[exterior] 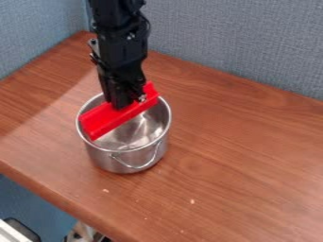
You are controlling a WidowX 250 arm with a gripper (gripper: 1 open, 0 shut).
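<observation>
A black robot gripper (125, 95) reaches down from the top over a steel pot (132, 154) with a wire handle, standing on the wooden table (240, 170). A red bar (106, 119) lies slanted at the gripper's fingertips, partly inside the pot's mouth, its upper end near the right rim. The fingers partly hide the bar, and whether they are closed on it is hard to see.
The table is clear to the right and behind the pot. Its left front edge drops to a blue floor, with some dark and white objects at the bottom left. Grey-blue padded walls stand behind.
</observation>
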